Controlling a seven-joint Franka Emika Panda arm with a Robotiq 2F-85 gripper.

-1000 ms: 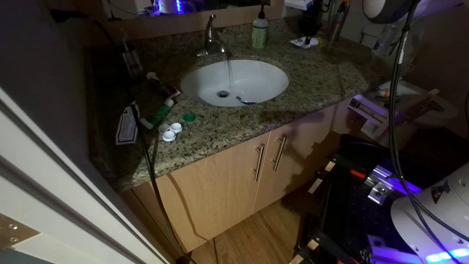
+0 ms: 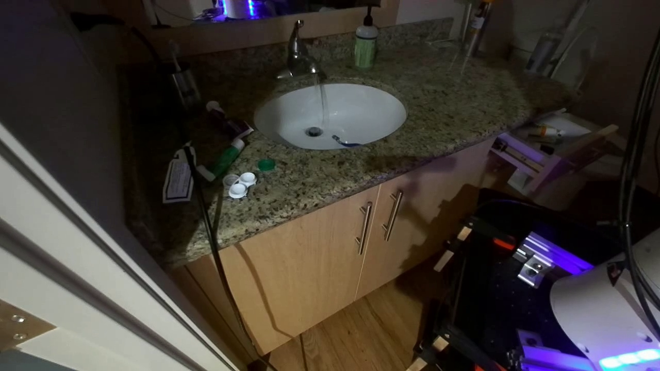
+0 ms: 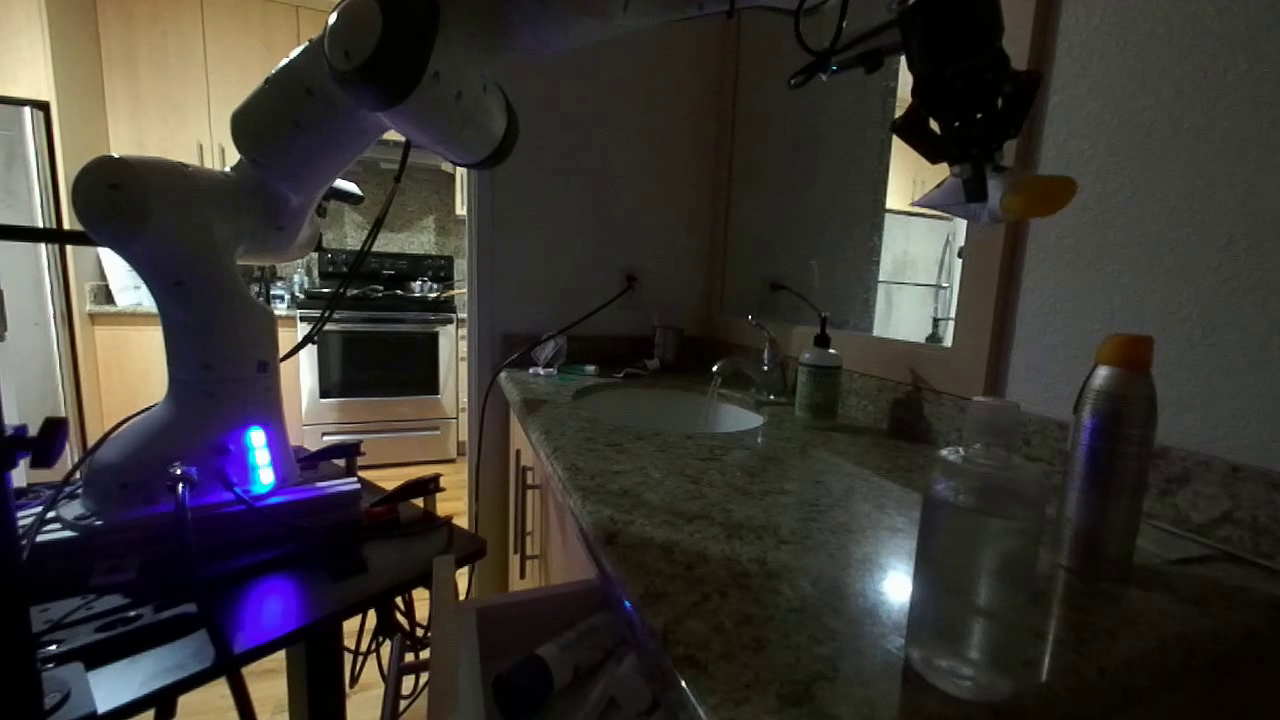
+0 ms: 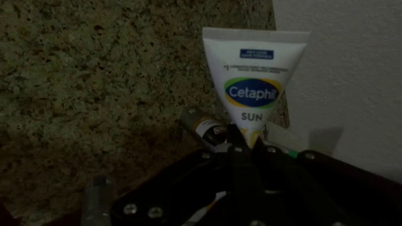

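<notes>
A white Cetaphil sun tube (image 4: 251,71) with a yellow-orange cap (image 3: 1038,196) is clamped in my gripper (image 3: 978,192), high above the counter by the wall. The fingers close around the tube near its capped end in the wrist view, where the cap itself is hidden by the gripper. From the second exterior view the tube lies roughly level, its cap pointing right. The first exterior view does not show the gripper or the tube.
Below stand a clear bottle (image 3: 978,552) and a silver can with orange cap (image 3: 1111,456). A soap pump (image 3: 818,378) is beside the running faucet (image 2: 298,55) and white sink (image 2: 371,108). An open drawer (image 2: 532,151) juts out at the counter's right. Mid-counter is clear.
One second ago, my gripper and the tube were low over the back right of the counter. Both have risen out of the first exterior view, and the arm's cables have swung right.
</notes>
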